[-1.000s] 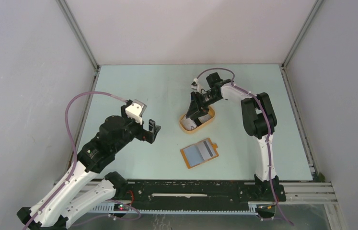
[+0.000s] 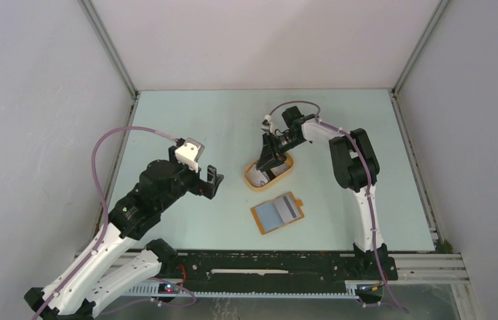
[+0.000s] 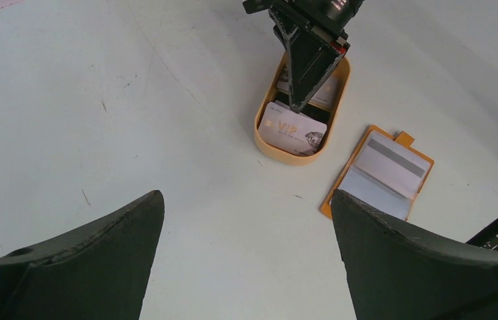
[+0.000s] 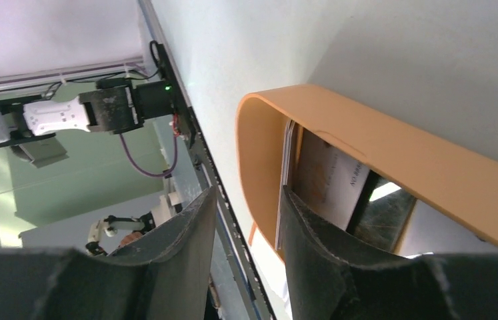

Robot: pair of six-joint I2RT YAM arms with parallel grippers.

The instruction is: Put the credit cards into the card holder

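An orange tray (image 2: 269, 185) holds several cards, among them a white VIP card (image 3: 292, 130) seen in the left wrist view. My right gripper is over the tray, part open, one finger against the edge of a card (image 4: 287, 157) standing along the tray's inner wall; whether it grips anything is unclear. The orange card holder (image 2: 277, 213) with grey sleeves lies in front of the tray. My left gripper stands open at the left, above the table, with nothing between its fingers.
The pale table (image 2: 199, 117) is clear around the tray and holder, apart from the two arms. Walls close it in at left, right and back.
My right gripper has moved slightly toward the left and front, and the tray has shifted the same way. The left arm is still.
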